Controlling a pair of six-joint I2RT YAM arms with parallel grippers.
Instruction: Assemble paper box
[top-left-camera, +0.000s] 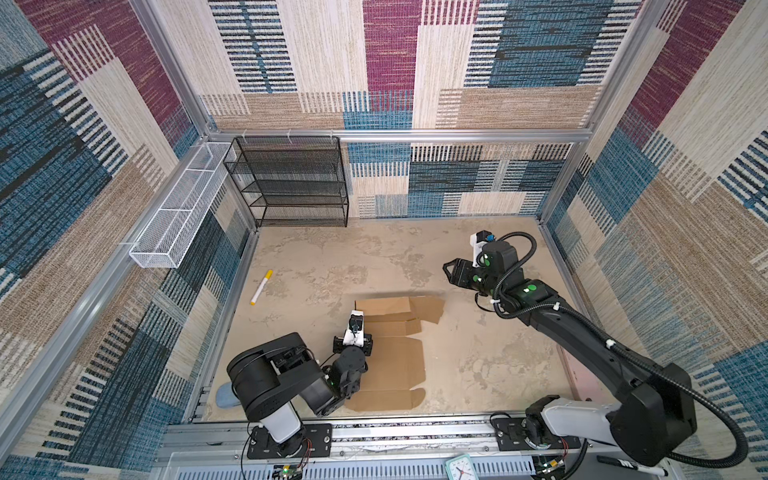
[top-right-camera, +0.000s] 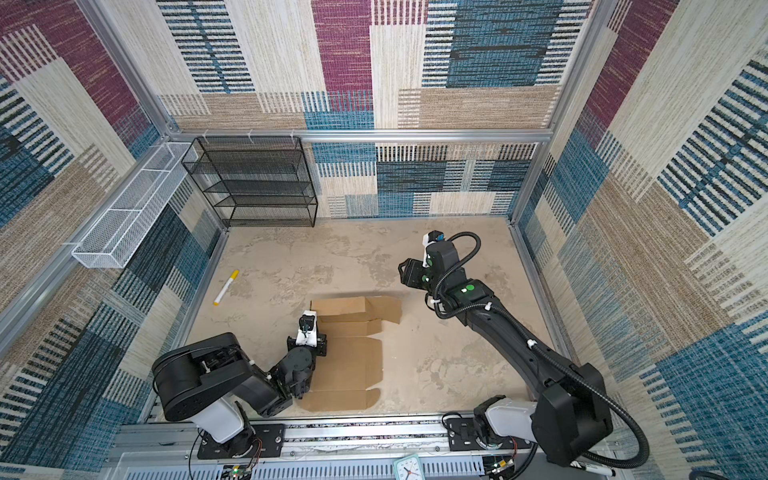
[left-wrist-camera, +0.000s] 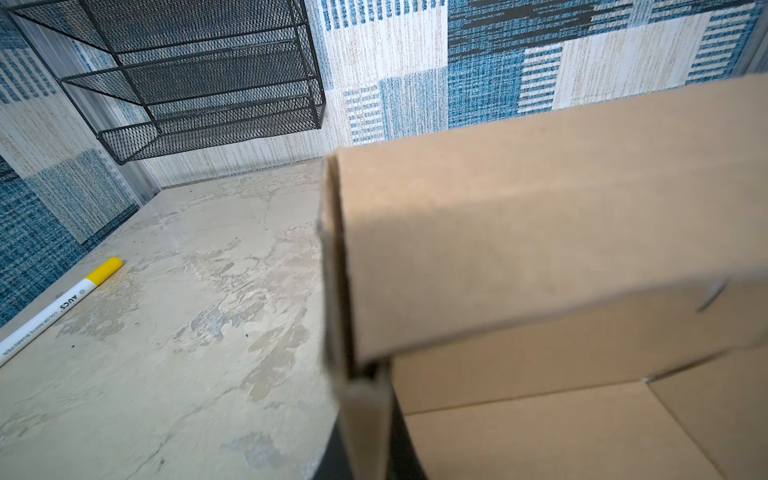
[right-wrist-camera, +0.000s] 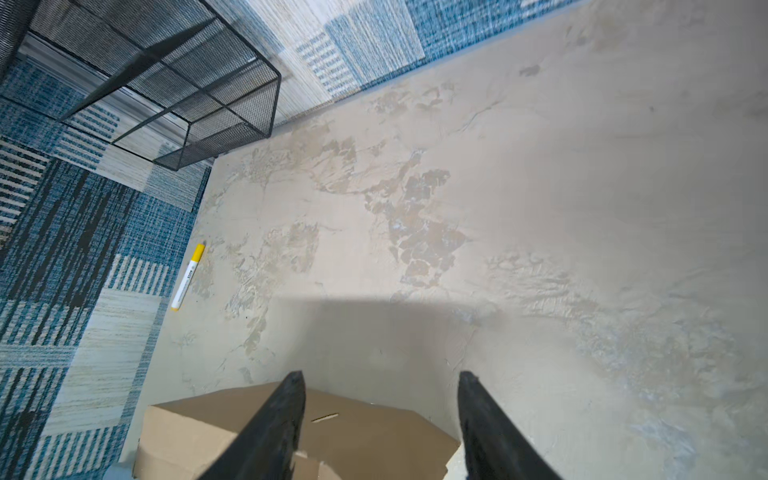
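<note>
The brown cardboard box (top-left-camera: 389, 360) lies partly folded on the table; its back wall (left-wrist-camera: 544, 240) stands up with a strip folded over the top. A side flap (top-left-camera: 427, 309) sticks out at its back right corner. My left gripper is at the box's left side, shut on the thin cardboard edge there, which shows as a tan strip between its dark fingers. To the right of the box and behind it, clear of the cardboard, hangs my right gripper. Its fingers are apart with nothing held; the box shows lower down, beyond them.
A yellow-capped marker (top-left-camera: 261, 287) lies on the left of the table. At the back left stands a black wire rack (top-left-camera: 289, 182), and a white wire basket (top-left-camera: 181, 206) hangs on the left wall. Free table stretches behind and right of the box.
</note>
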